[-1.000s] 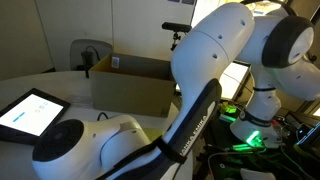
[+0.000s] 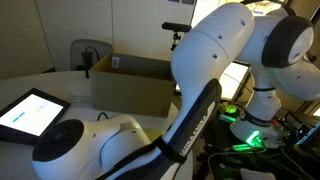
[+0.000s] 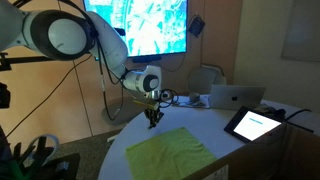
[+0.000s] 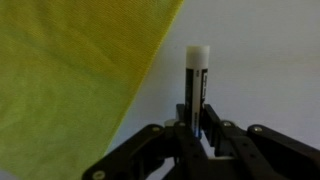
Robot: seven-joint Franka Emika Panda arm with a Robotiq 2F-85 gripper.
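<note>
In the wrist view a slim marker [image 4: 196, 80] with a pale tip and a dark barrel points away from my gripper, which is shut on its near end. A yellow-green cloth [image 4: 70, 70] fills the left of that view, and the marker shows over the white table just right of the cloth's edge. From exterior view 2, my gripper [image 3: 154, 114] hangs low over the table, beyond the cloth [image 3: 168, 153]; the marker is too small to make out there. My arm hides the gripper in exterior view 1.
A brown open box [image 2: 132, 90] stands on the table beside a tilted tablet [image 2: 32, 112] with a lit screen. Behind the tablet in exterior view 2 is a silver laptop [image 3: 237, 96]. White table [image 3: 200, 122] lies bare between cloth and laptop.
</note>
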